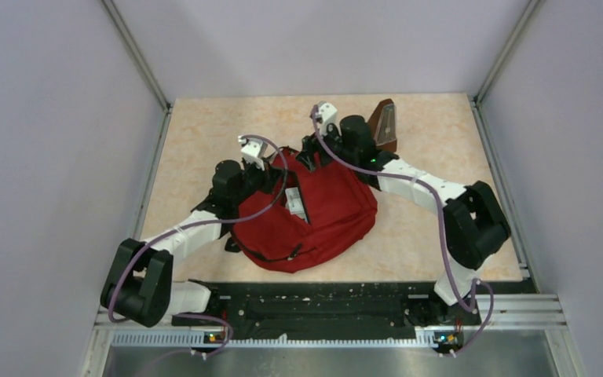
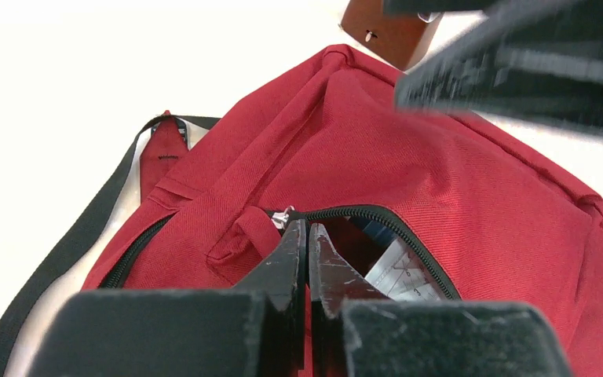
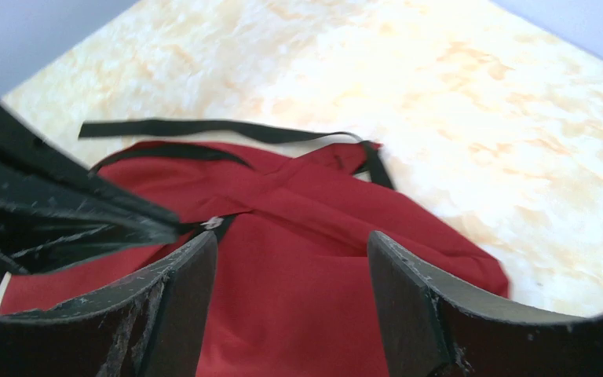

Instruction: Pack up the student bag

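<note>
A red backpack (image 1: 322, 236) lies on the table, its zipped opening showing pale packed contents (image 1: 295, 201). In the left wrist view my left gripper is shut at the zipper (image 2: 377, 214), beside the metal slider (image 2: 283, 216); whether it pinches anything thin is hidden. My right gripper (image 1: 310, 153) is over the bag's upper part, to the right of the left one, its fingers apart with no object seen between them; in the right wrist view red fabric lies below it.
A brown wedge-shaped object (image 1: 381, 126) stands at the back right. A black strap (image 2: 86, 228) trails along the bag's edge. The table is otherwise bare at the back left and on the right.
</note>
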